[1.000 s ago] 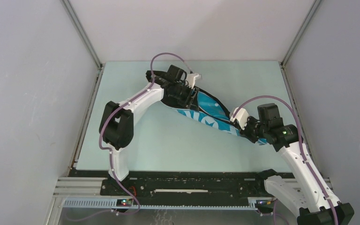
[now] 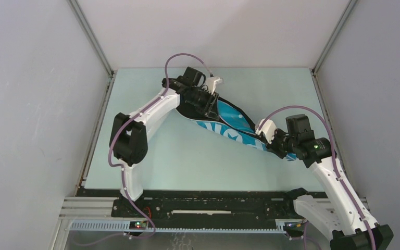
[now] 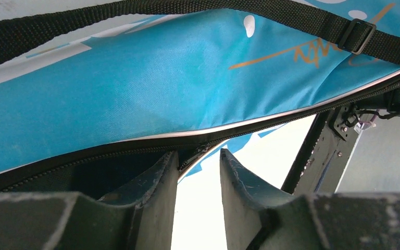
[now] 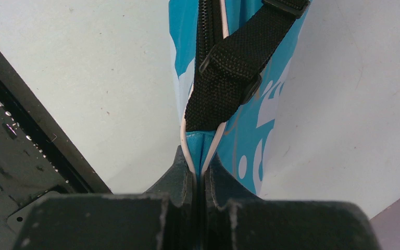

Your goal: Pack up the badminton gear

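Note:
A long blue-and-white racket bag (image 2: pixel 232 133) lies diagonally across the table, its black strap (image 3: pixel 291 23) along the top side. In the left wrist view, my left gripper is part open over the bag's zipper (image 3: pixel 109 156), its fingertips beside what looks like the zipper pull (image 3: pixel 192 155); I cannot tell that it grips anything. My right gripper is shut on the bag's blue end with pale piping (image 4: pixel 200 140), the strap lying just beyond its fingertips.
The pale table (image 2: pixel 198 166) is clear in front of the bag and behind it to the right. Walls bound both sides and the back, and a black rail runs along the front edge.
My left gripper and forearm have shifted slightly toward the back of the table. The right arm and the bag's right part look unchanged.

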